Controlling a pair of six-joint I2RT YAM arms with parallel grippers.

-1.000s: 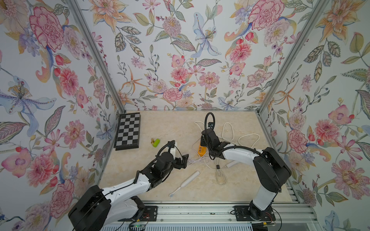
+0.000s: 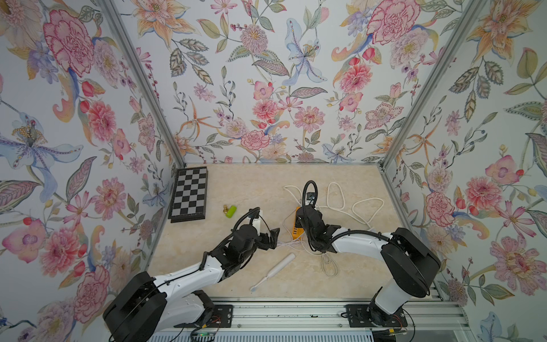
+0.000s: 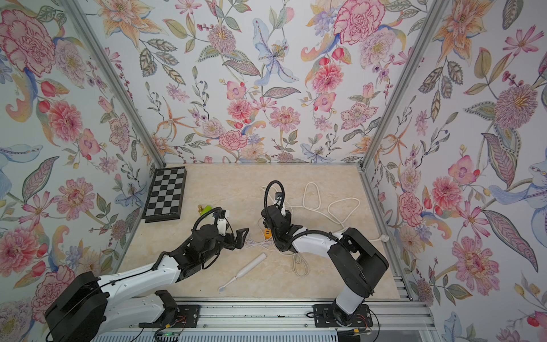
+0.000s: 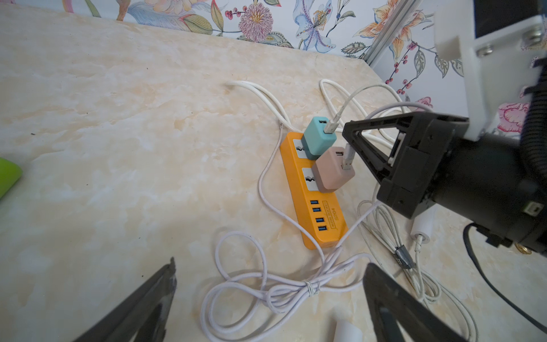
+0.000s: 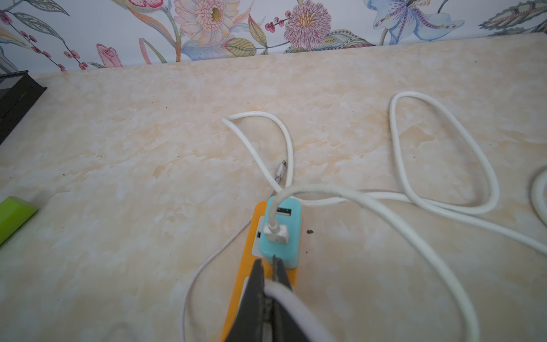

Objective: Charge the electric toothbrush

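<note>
An orange power strip [image 4: 319, 216] carries a turquoise adapter [image 4: 318, 136] and a pink adapter [image 4: 330, 171], each with a white cable plugged in. My right gripper is low over the strip at the pink adapter, shut, beside the lilac-white cable [image 5: 299, 313]; whether that cable is between its fingers I cannot tell. My left gripper stands open left of the strip, above coiled cable. The electric toothbrush [image 2: 279, 265] lies near the front middle of the table.
A checkerboard [image 2: 188, 193] lies at the back left, with a green object [image 2: 230, 211] right of it. Loose white cables cover the right rear and surround the strip. The back middle is clear.
My right arm has shifted, its gripper lower in the top left view and now nearer the front. The left arm is unchanged.
</note>
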